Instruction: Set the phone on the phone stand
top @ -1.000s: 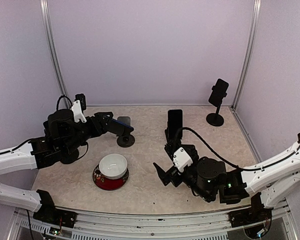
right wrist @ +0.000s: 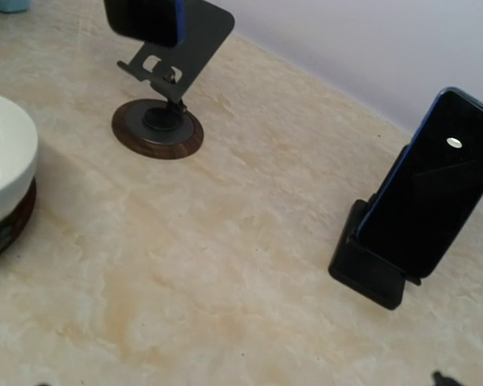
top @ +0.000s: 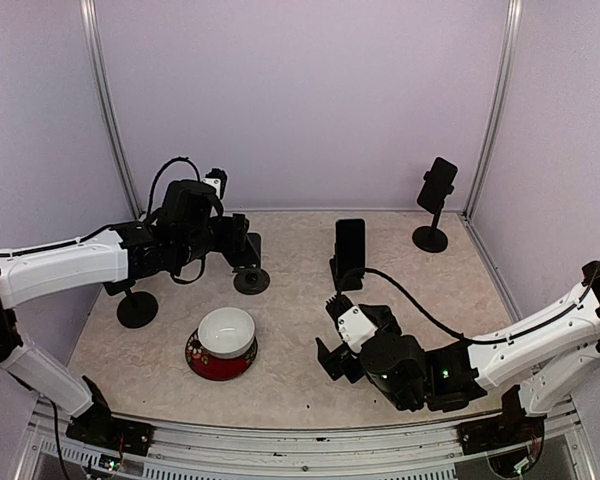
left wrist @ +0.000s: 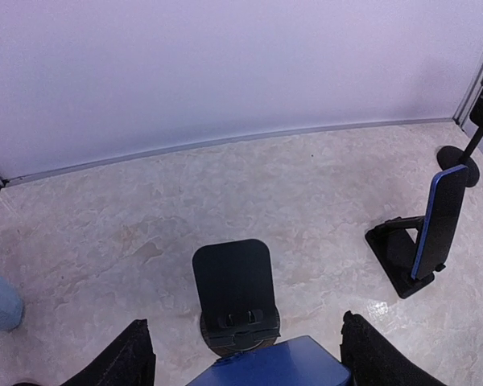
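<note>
A blue-edged phone (left wrist: 274, 366) (right wrist: 145, 18) is held in my left gripper, which is shut on it, just above and in front of an empty black phone stand (left wrist: 233, 285) (right wrist: 189, 48) with a round wood-rimmed base at the back left of the table. My right gripper (top: 335, 355) is low over the front right of the table, open, with nothing seen between its fingers; only its tips show in the right wrist view.
A second stand holds a phone (top: 350, 240) at centre right; another device on a stand (top: 438, 185) is at the back right. A white bowl (top: 227, 328) on a red plate is front left, with another black stand (top: 137, 308) behind it.
My left arm has risen and moved right with the phone, bringing it over the round-based stand. My right gripper has shifted slightly right.
</note>
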